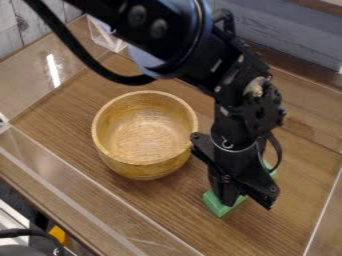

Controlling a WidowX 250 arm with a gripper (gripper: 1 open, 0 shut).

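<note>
The black gripper (235,172) reaches down over a small green object (219,204) on the wooden table, its fingers low over it and covering much of it. Whether anything is between the fingertips is hard to see; the fingers look drawn together. Green shows at the lower left of the fingers and a little at their right.
A round tan wooden bowl (134,125) stands left of the gripper. The wooden table (54,130) has free room at left and at far right. Pale walls or rails edge it, and a small yellow item lies beyond the lower-left edge.
</note>
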